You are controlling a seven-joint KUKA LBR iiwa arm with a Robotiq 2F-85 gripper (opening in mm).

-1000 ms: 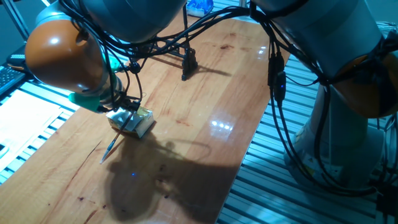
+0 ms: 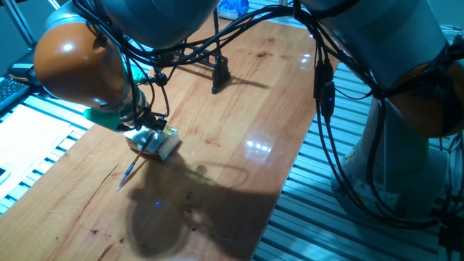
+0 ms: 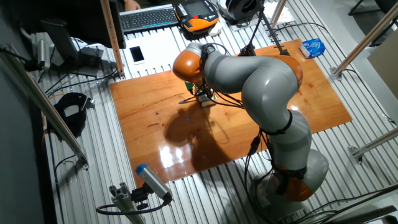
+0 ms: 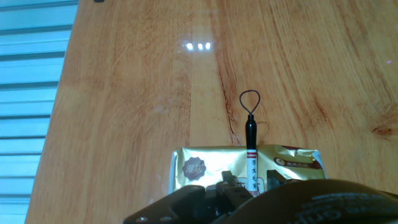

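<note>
A thin brush-like pen with a black end and a hanging loop lies across a gold package. In exterior view 1, the pen slants down from the package toward the table. My gripper is right over the package, its two fingertips on either side of the pen. Gaps show between the pen and both fingers, so the fingers look open. The dark gripper body hides the near part of the package and the pen's other end in the wrist view.
The wooden table is largely clear around the package. A black stand rises at its far side. A blue packet lies at the table's far corner. Keyboard and phone are beyond the table edge.
The arm's orange wrist joint and gripper have shifted very slightly to the right in exterior view 1. Package and pen look unmoved.
</note>
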